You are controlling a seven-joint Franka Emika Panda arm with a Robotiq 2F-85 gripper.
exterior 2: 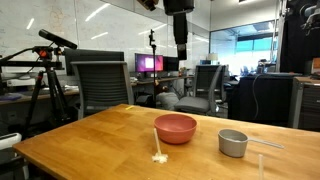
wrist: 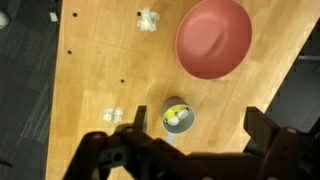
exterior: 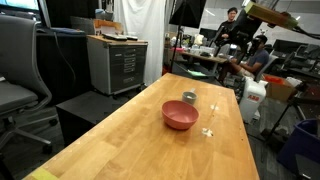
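Note:
High above the table's far part, my gripper is open, its two fingers wide apart and nothing held between them. A grey metal pot (exterior 2: 232, 143) with a handle stands upright on the wood. Looking down in the wrist view, the pot (wrist: 178, 117) shows between and just beyond the fingers, with small yellow and white things inside it. Beside it rests an empty pinkish-red bowl (wrist: 213, 38). Exterior view 1 also has the bowl (exterior: 180, 115) near the table's middle, with the pot (exterior: 189, 97) behind it.
Two small white pieces lie on the table, one near the bowl (wrist: 148, 20) and one near the pot (wrist: 113, 115). The wooden table (exterior: 115, 140) is clear across its near part. Chairs and a dark cabinet (exterior: 116, 65) stand off the table.

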